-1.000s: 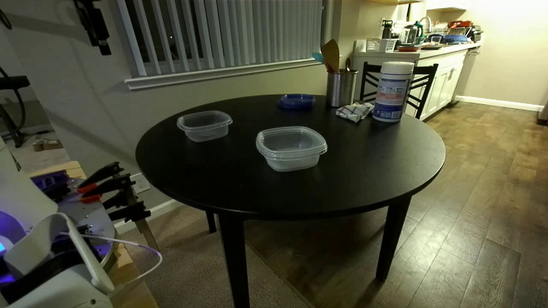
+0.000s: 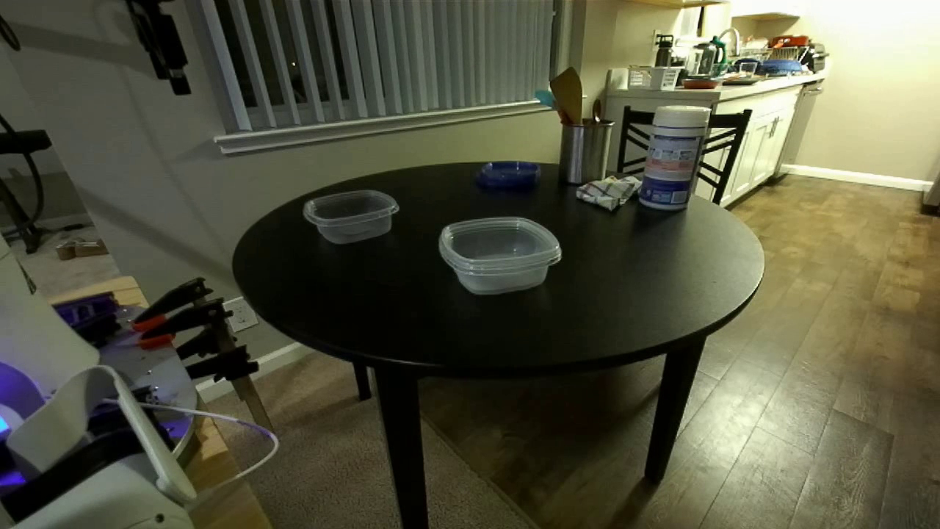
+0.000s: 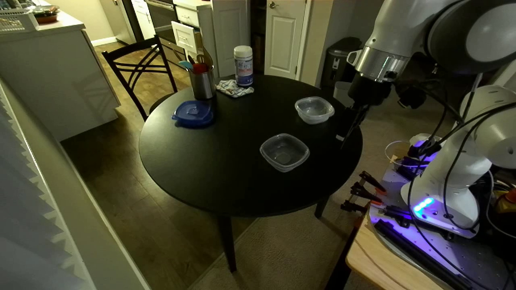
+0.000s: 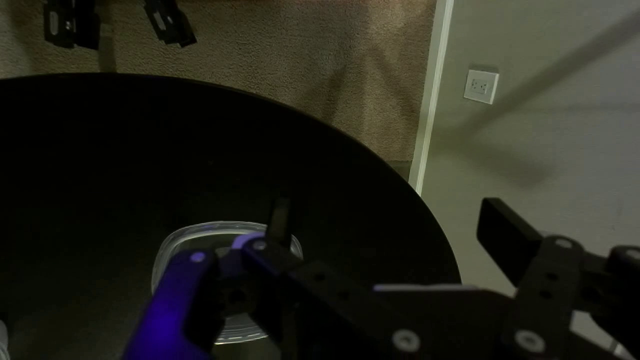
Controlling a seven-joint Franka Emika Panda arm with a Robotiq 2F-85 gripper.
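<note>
A clear plastic container (image 2: 350, 217) sits on the round black table (image 2: 599, 291) toward the window side. Another clear container (image 2: 499, 256), with what looks like a doubled rim, stands nearer the middle in exterior view 1. Toward the far side lies a blue lid or lidded dish (image 3: 193, 113). My gripper is open in the wrist view, its two dark fingers wide apart and nothing visible between them. One clear container (image 4: 207, 229) shows beneath and partly behind the left finger. Exterior view 2 has the gripper (image 3: 349, 133) above the table's edge by the robot, clear of both containers.
A metal utensil holder (image 2: 585, 151), a checked cloth (image 2: 608, 191) and a tall wipes canister (image 2: 674, 159) stand grouped at the far edge. Behind them is a black chair (image 3: 138, 70). Clamps (image 3: 363, 191) line the robot's bench. The front of the tabletop is bare.
</note>
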